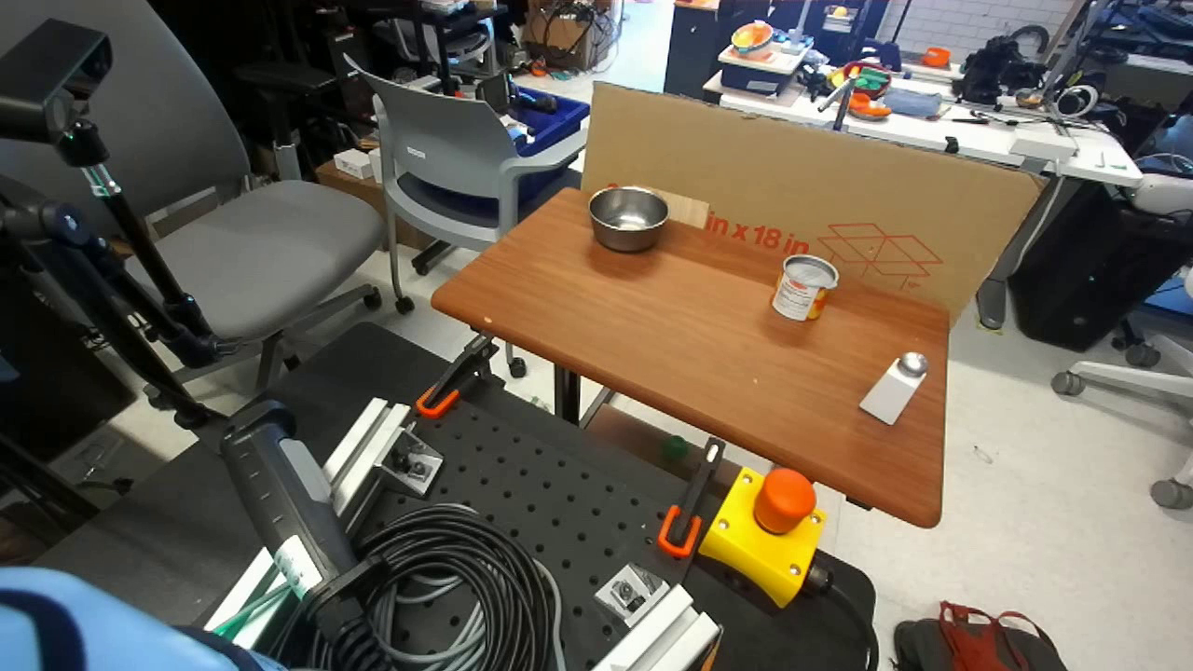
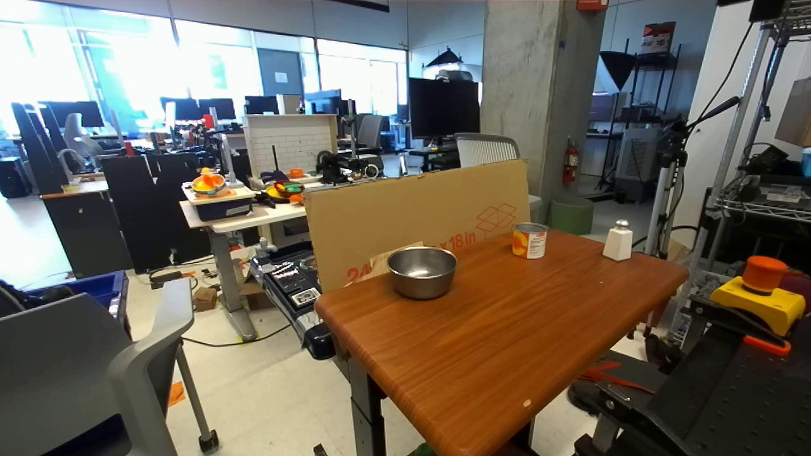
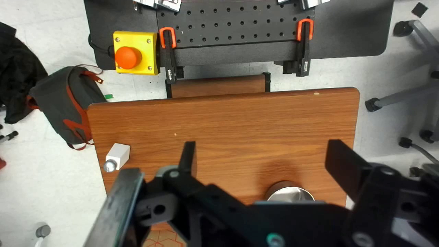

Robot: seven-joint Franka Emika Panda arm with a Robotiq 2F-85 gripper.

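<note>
In the wrist view my gripper is open above the table, its two dark fingers wide apart and only bare wood showing between their tips. A steel bowl [image 1: 628, 219] stands at the table's far left in exterior view 1; the gripper body partly covers this bowl [image 3: 291, 194] in the wrist view. Toward the right stands an open-topped tin can [image 1: 802, 289] with an orange and white label, which the gripper hides in the wrist view. Nearest the right edge, a white shaker [image 2: 618, 240] with a metal top stands upright. Exterior view 2 shows only the fingertips of my gripper, at the top right edge.
The brown wooden table [image 1: 671, 324] is bare across its middle and front. A cardboard sheet [image 1: 772, 168] stands upright along its back edge. A yellow box with an orange button [image 1: 785, 499] and several clamps sit on the black perforated platform [image 1: 514, 447] in front.
</note>
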